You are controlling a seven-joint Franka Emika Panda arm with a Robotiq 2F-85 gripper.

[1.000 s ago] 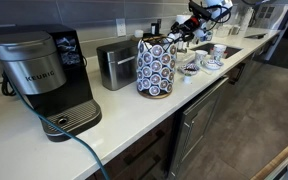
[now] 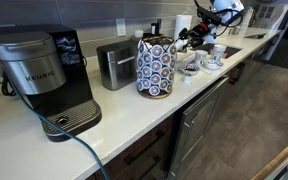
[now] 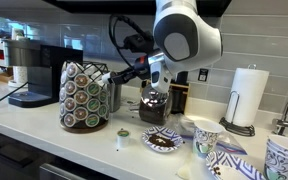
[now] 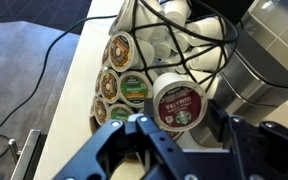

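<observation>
A coffee pod with a dark red label point(image 4: 179, 105) sits between the fingertips of my gripper, which is shut on it. In the wrist view its printed lid faces the camera. Just beyond it stands the wire pod carousel point(image 4: 134, 87), packed with pods in rows and more lying loose in its top. From the side, in the second exterior view, my gripper point(image 3: 108, 77) is close to the upper right of the carousel point(image 3: 82, 98); the held pod is hard to make out there.
The Keurig coffee maker point(image 2: 50, 80) and a metal box point(image 2: 118, 64) stand left of the carousel. A single pod point(image 3: 123, 139) is on the counter, near a patterned plate point(image 3: 161, 139). Cups point(image 3: 206, 138) and a paper towel roll point(image 3: 245, 98) are farther right.
The arm has drawn back to the right in exterior view 1, leaving more space between my gripper and the carousel. The carousel and coffee maker have stayed put.
</observation>
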